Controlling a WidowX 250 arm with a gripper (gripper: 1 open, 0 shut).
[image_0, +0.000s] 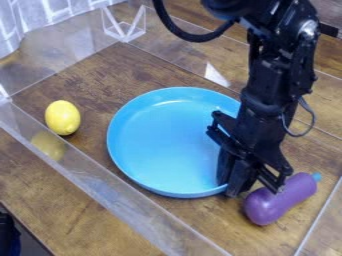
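Observation:
The black gripper (241, 170) reaches down at the right edge of a blue plate (154, 140); its fingertips are dark and hard to make out, with the plate's rim held between them. A purple eggplant toy (278, 204) lies just right of and below the fingertips, on the wooden floor beside the plate. A yellow lemon-like object (63, 118) sits to the left of the plate.
Clear plastic walls run along the left and lower left of the wooden surface (107, 65). Bare wood lies behind the plate and at the upper left. A dark cable arches over the top.

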